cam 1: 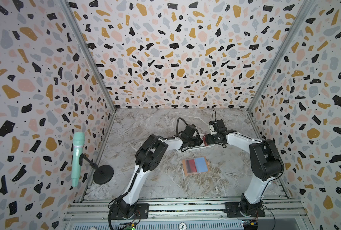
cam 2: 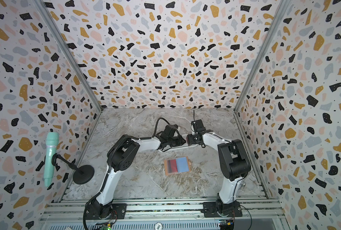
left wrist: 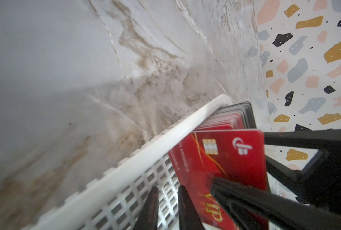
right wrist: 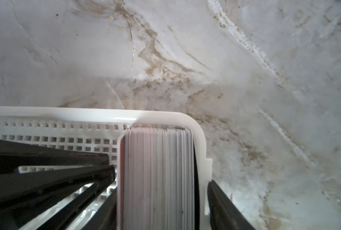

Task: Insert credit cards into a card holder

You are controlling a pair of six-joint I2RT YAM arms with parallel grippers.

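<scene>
A thick stack of cards [right wrist: 158, 172] stands on edge at the right end of a white mesh basket [right wrist: 63, 112]. Its front red card [left wrist: 231, 153], with a gold chip, faces left. My right gripper straddles the stack and the basket's end wall, one finger on each side; firm contact cannot be judged. To the left, inside the basket, my left gripper slants right towards the red card, its fingers slightly apart with nothing between them. An open brown card holder [cam 1: 184, 169] with a dark red part and a blue part [cam 1: 201, 164] lies in front of the basket.
A green microphone [cam 1: 77, 153] on a black round-based stand [cam 1: 103, 174] stands at the far left. Clear marble table [cam 1: 143, 118] lies behind the basket and around the card holder. Both grippers are close together over the basket.
</scene>
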